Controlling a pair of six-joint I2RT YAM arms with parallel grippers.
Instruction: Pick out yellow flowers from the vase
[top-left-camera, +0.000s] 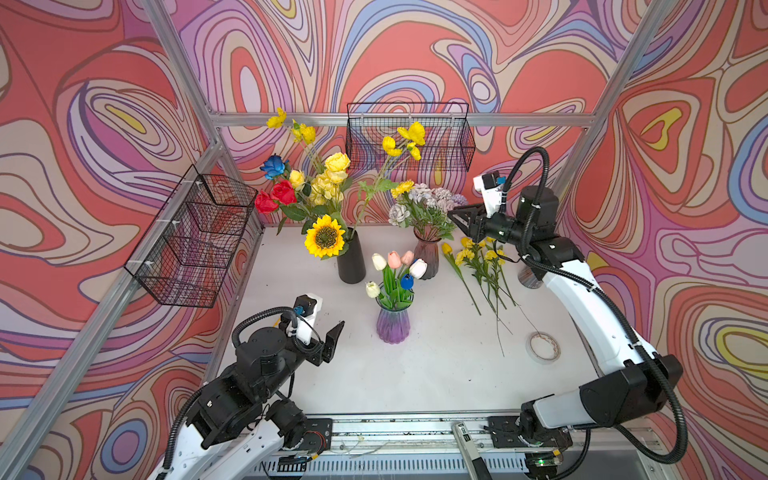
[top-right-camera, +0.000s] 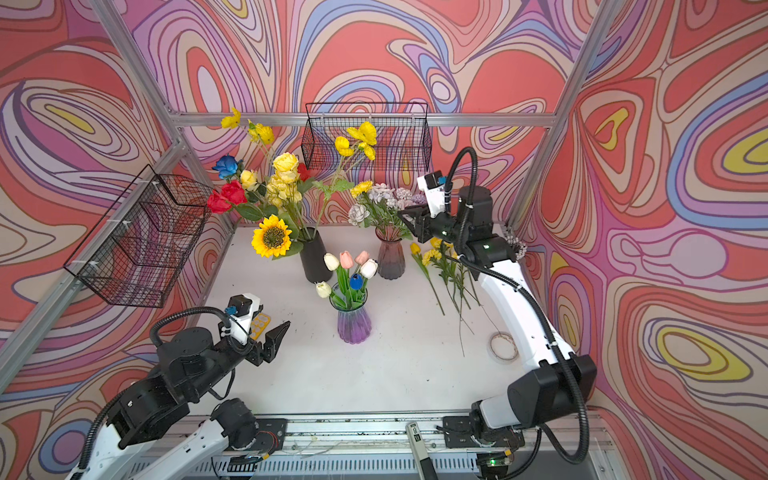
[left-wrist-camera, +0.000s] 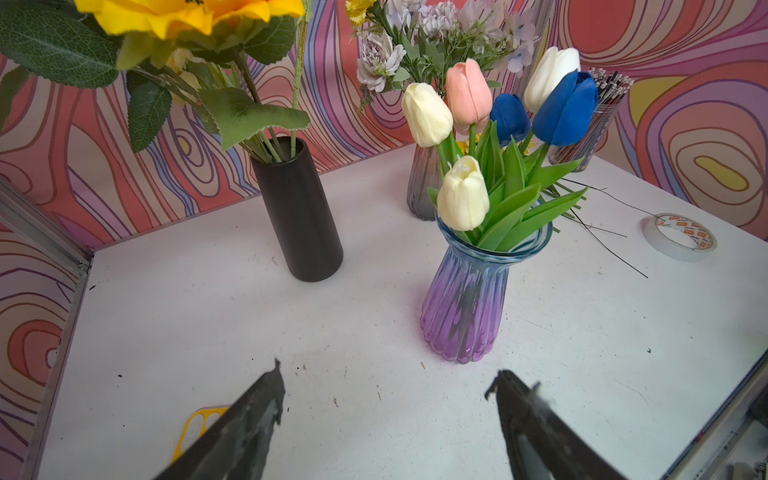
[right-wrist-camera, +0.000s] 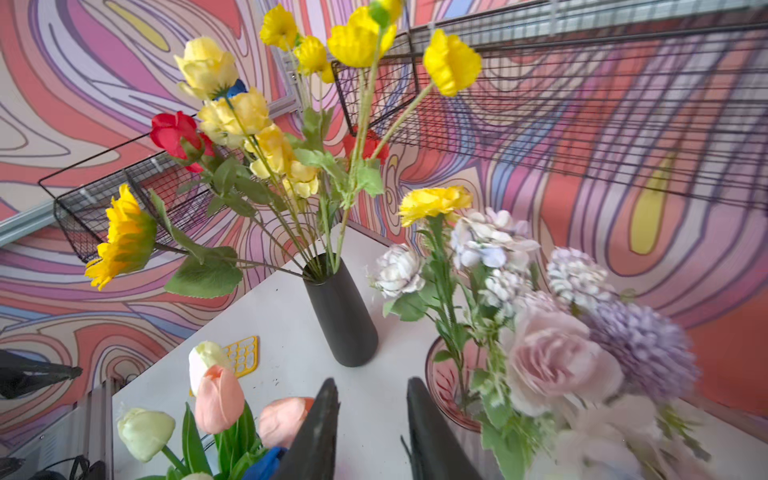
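Yellow flowers stand in the black vase (right-wrist-camera: 341, 320): a sunflower (top-left-camera: 325, 236), pale roses (right-wrist-camera: 204, 68) and poppies (right-wrist-camera: 452, 62). A yellow flower (right-wrist-camera: 434, 203) is among pale blooms in the pink vase (top-right-camera: 391, 260). Cut yellow flowers (top-left-camera: 494, 257) lie on the table's right. My right gripper is above the pink vase's right side, facing both vases, fingers parted with nothing visible between. My left gripper hangs open at the front left, with nothing in it.
A purple vase (left-wrist-camera: 461, 313) of tulips stands at the centre front. Wire baskets (top-left-camera: 188, 244) hang on the left and back walls. A tape roll (left-wrist-camera: 680, 249) lies right. The front of the table (top-left-camera: 448, 376) is otherwise clear.
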